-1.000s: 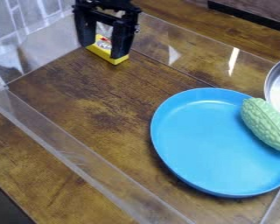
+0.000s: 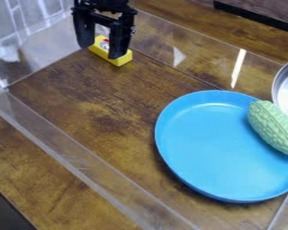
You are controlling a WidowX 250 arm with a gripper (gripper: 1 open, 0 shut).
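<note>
The black gripper (image 2: pixel 103 39) hangs at the top left, its two fingers pointing down over a yellow object (image 2: pixel 120 56) with a small white and red patch, lying near the back left of the clear-walled area. The fingers stand apart, with the yellow object's upper part seen between or behind them; whether they touch it I cannot tell. On the right a pale green bitter melon (image 2: pixel 274 128) rests on a blue plate (image 2: pixel 207 148).
Clear plastic walls (image 2: pixel 75 171) border the wooden surface (image 2: pixel 93 103), whose middle left is bare. A silver pot or bowl (image 2: pixel 284 85) is partly visible at the right edge.
The gripper has shifted slightly to the left over the last second, showing more of the yellow object. The plate and melon have not moved.
</note>
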